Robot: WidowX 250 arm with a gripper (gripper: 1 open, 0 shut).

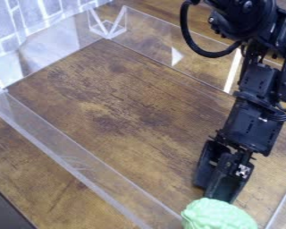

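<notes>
A black robot arm hangs down the right side of the camera view, its gripper (pixel 222 183) low over the wooden board at the lower right, just behind a pale green, bumpy object (pixel 217 216) that is cut off by the bottom edge. The fingers are dark and bunched against the dark wrist, so how far apart they stand, and whether they touch the green object, is unclear.
Clear plastic walls (pixel 68 159) border the wooden surface (pixel 115 112), whose middle and left are bare. A white grid-like item (pixel 26 22) sits at the top left, and a dark edge shows at the lower left.
</notes>
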